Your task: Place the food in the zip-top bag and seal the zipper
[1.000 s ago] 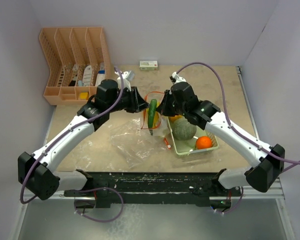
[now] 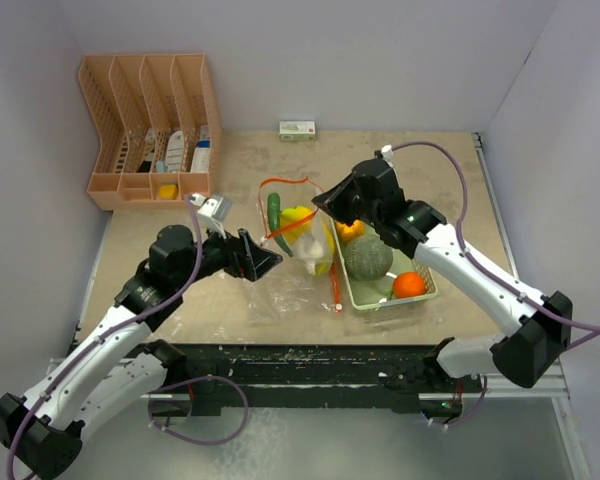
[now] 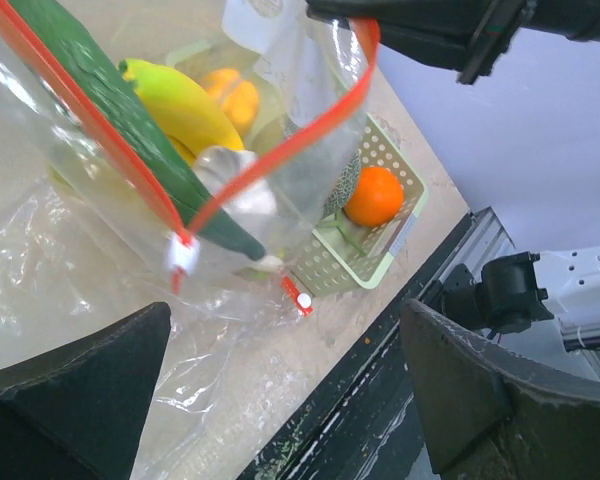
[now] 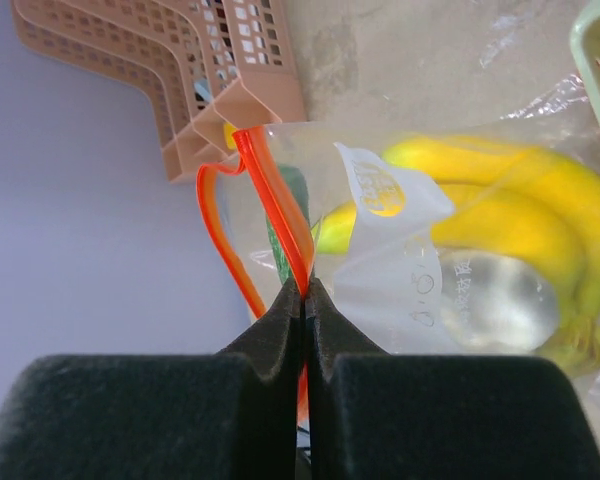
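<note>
The zip bag (image 2: 302, 245) stands mid-table with its orange zipper rim raised; inside are a cucumber (image 2: 274, 216), bananas (image 3: 185, 108) and a pale item (image 2: 315, 255). My right gripper is shut on the orange zipper edge at the bag's top. My left gripper (image 2: 260, 258) stands open just left of and below the bag's rim, with nothing between its fingers; in the left wrist view the bag lies beyond its fingers.
A green crate (image 2: 428, 292) at right holds a melon (image 2: 365, 258) and oranges (image 2: 409, 284). A slotted organiser (image 2: 110, 120) stands at back left, a small box (image 2: 297, 130) at back. Clear plastic lies on the front table.
My left gripper has moved left and down, away from the bag's top, leaving the cucumber inside. The bag's rim has shifted left, and my right gripper has moved slightly back and up.
</note>
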